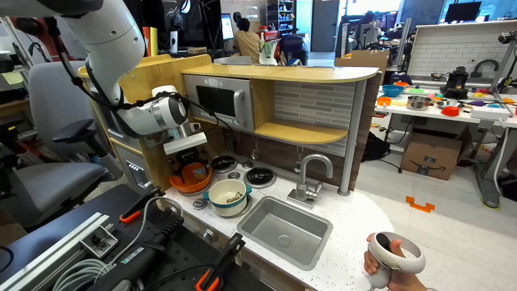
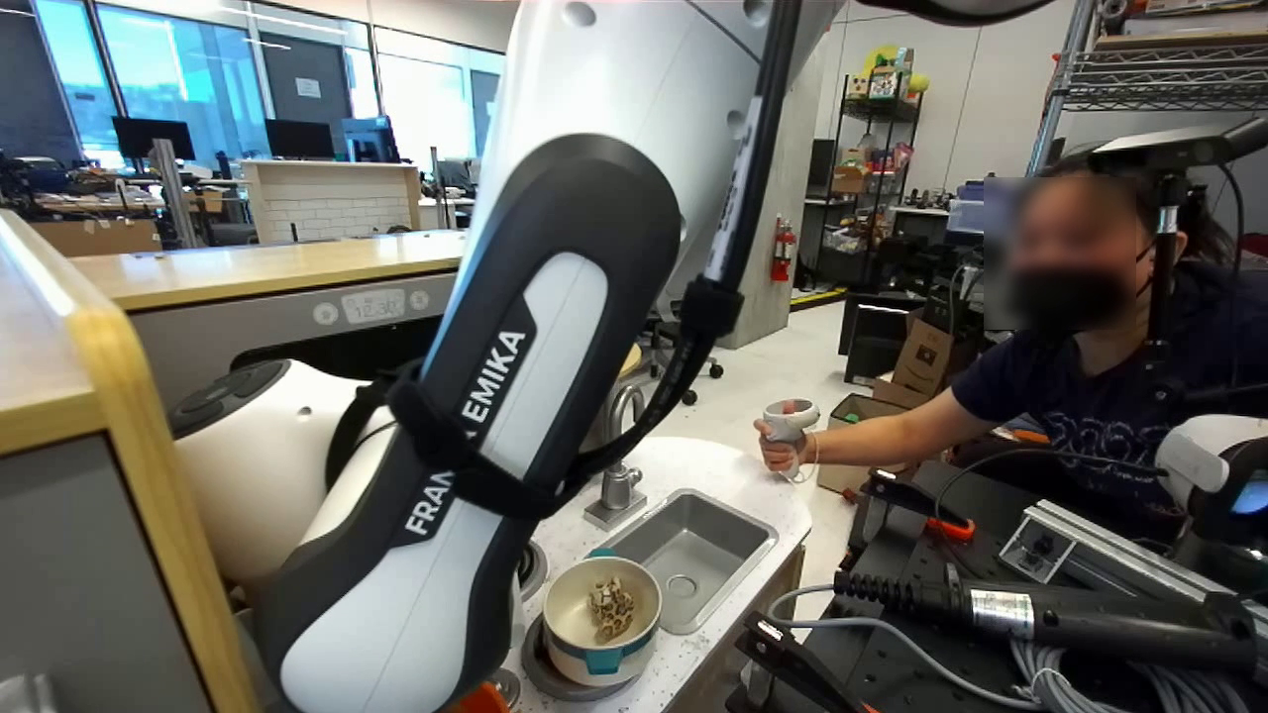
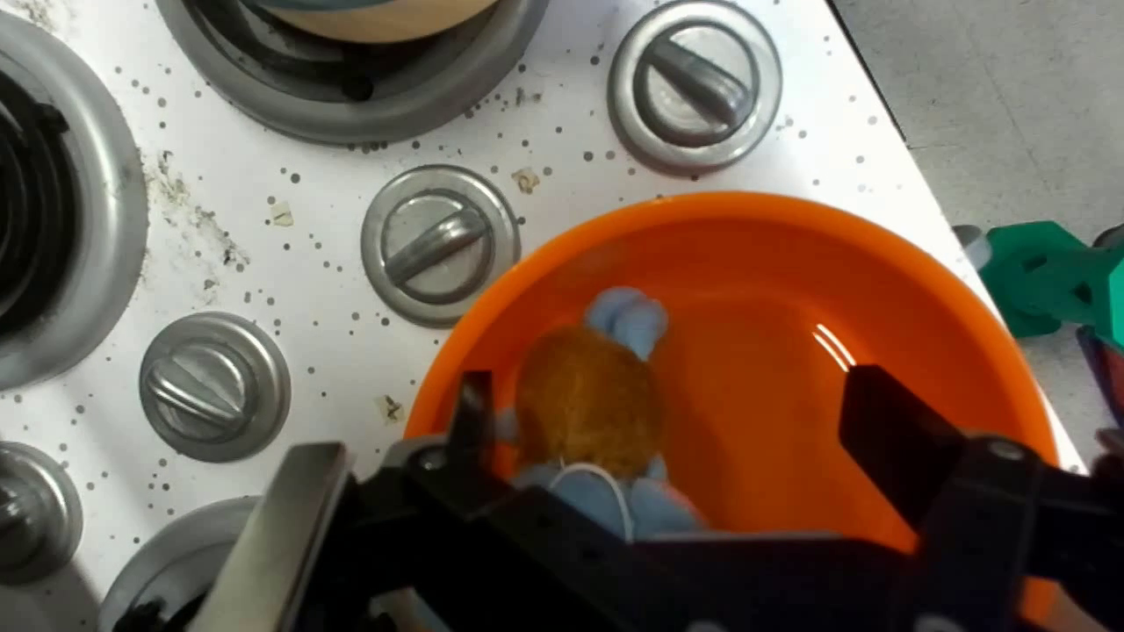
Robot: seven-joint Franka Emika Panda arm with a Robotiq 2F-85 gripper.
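Observation:
A small plush toy [image 3: 590, 405] with a brown, rounded middle and pale blue limbs lies in the orange bowl [image 3: 769, 226], towards its left side in the wrist view. Over the bowl, my gripper stands open, its fingers wide apart. The left finger [image 3: 476, 405] is close beside the toy; whether they touch I cannot tell. A broad gap separates the toy from the right finger [image 3: 890, 427]. Exterior view 1 has the gripper [image 1: 188, 162] above the bowl [image 1: 192, 183] at the stove's left corner. In exterior view 2 the arm hides the gripper and toy.
A cream pot [image 1: 228, 198] with teal handles and small brownish pieces inside stands on the neighbouring burner. Stove knobs [image 3: 440, 244] lie close to the bowl. The sink [image 1: 286, 233] is empty. The cabinet and microwave [image 1: 218, 101] stand close to the arm.

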